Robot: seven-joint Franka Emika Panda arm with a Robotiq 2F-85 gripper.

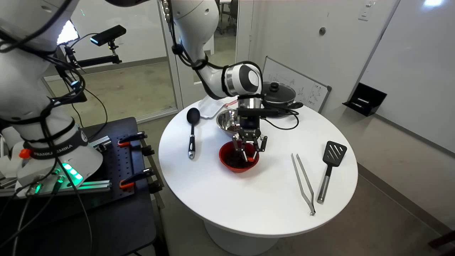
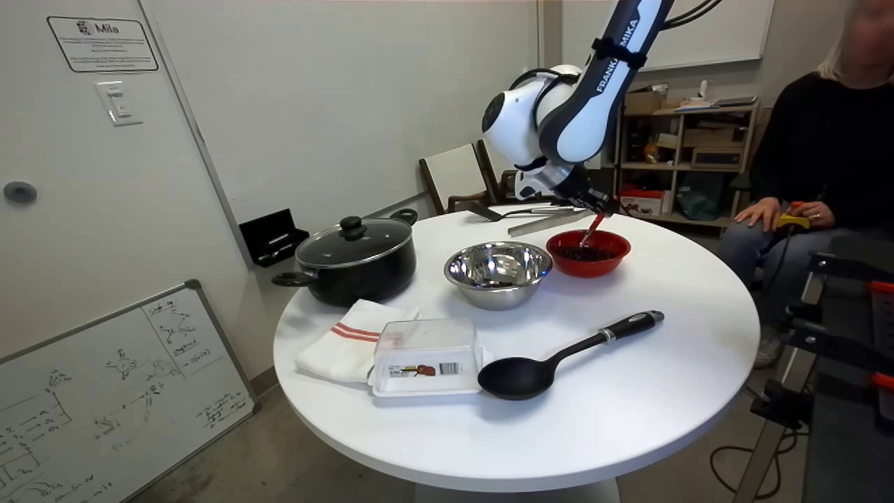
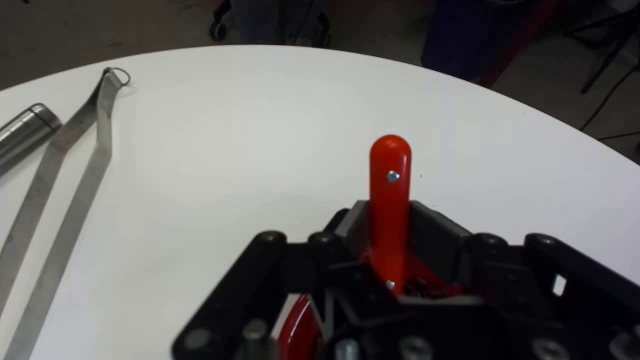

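My gripper is shut on a red-handled utensil [image 3: 390, 174], whose rounded handle end stands up between the fingers in the wrist view. In exterior view 2 the red handle [image 2: 594, 225] slants down into the red bowl [image 2: 592, 267], with a clear or shiny lower part at the bowl's dark contents. The utensil's tip is hidden there. In exterior view 1 my gripper [image 1: 248, 155] is over the right side of the red bowl [image 1: 237, 169]. Beside that bowl stands a metal bowl [image 2: 498, 293], with some dark bits visible inside in exterior view 1.
Around the bowls lie a black spoon [image 1: 192, 128], tongs [image 1: 303, 183] and a slotted spatula [image 1: 335, 153]. A lidded black pot [image 2: 356, 272], a folded towel [image 2: 348, 348] and a clear plastic box [image 2: 427, 356] occupy other parts. The table's front [image 1: 239, 209] is clear.
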